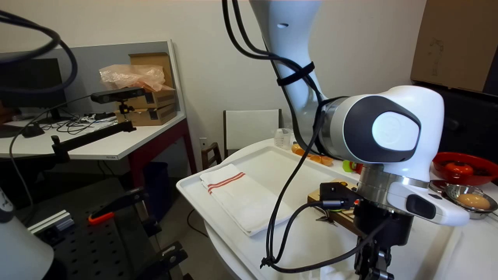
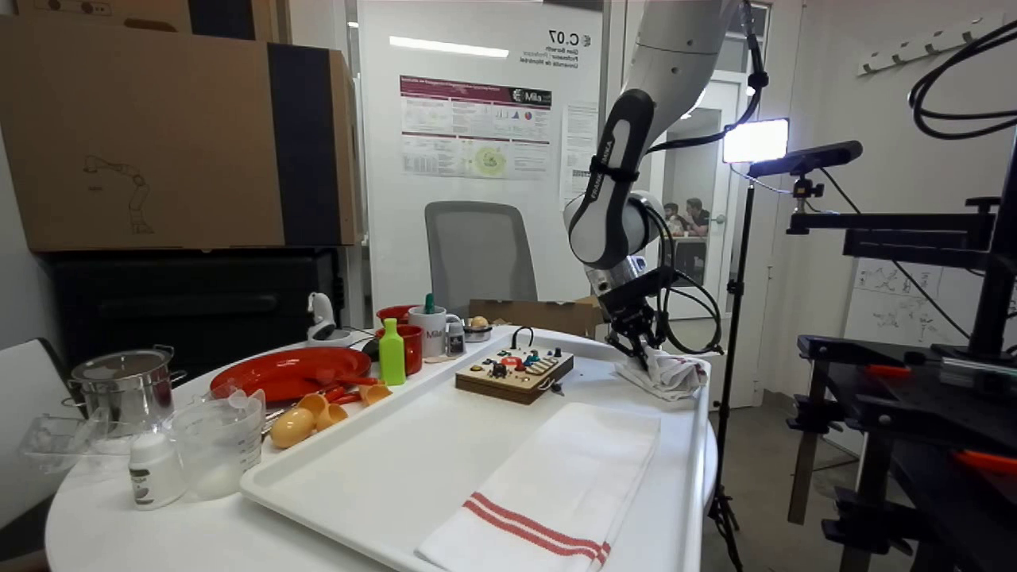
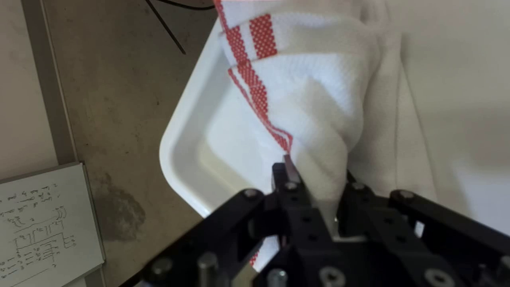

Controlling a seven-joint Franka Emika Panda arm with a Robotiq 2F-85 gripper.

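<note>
My gripper is shut on a bunched white towel with red stripes [image 3: 306,91], a fold of it pinched between the black fingers. In exterior view 2 this crumpled towel [image 2: 672,376] lies at the far right corner of the white tray [image 2: 315,496], and my gripper [image 2: 636,354] points down onto it. In exterior view 1 the fingertips reach the bottom edge of the picture, where most of the crumpled towel is out of sight. A second white towel [image 2: 562,467], folded flat with red stripes at one end, lies apart on the same tray.
A wooden board with switches and knobs [image 2: 515,372] sits on the tray, left of my gripper in exterior view 2. Beyond the tray's left rim stand a green bottle [image 2: 392,353], a red pan [image 2: 291,373] and a clear measuring cup [image 2: 218,443]. The tray's middle is bare.
</note>
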